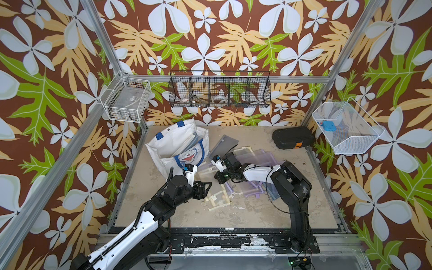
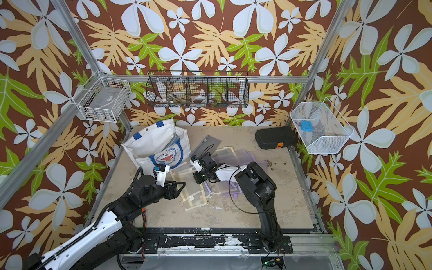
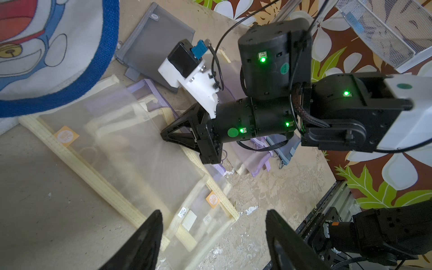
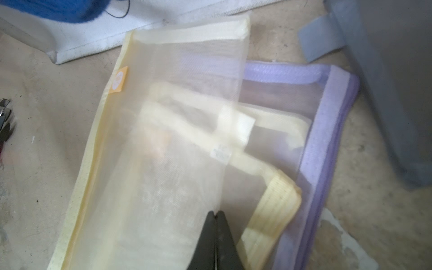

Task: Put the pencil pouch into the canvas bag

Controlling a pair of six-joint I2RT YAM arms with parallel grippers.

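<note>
Mesh pencil pouches lie loosely stacked on the table: a clear one with cream-yellow edging point(image 3: 96, 182) and a purple-edged one point(image 4: 325, 135) partly beneath. A grey pouch point(image 1: 226, 143) rests flat behind them. The white canvas bag point(image 1: 158, 147), with blue handles and a cartoon print, stands at the back left, its mouth open and greyish sheets inside. My left gripper is open and empty, in front of the bag and left of the pouches. Over the yellow-edged pouch, my right gripper is shut; whether any mesh is pinched at its tips cannot be seen.
More purple pouches point(image 1: 263, 157) spread under and behind the right arm. A black case point(image 1: 293, 137) sits at the back right. Wire baskets point(image 1: 219, 91) hang on the back and both side walls. Bare table lies at the front right and along the left edge.
</note>
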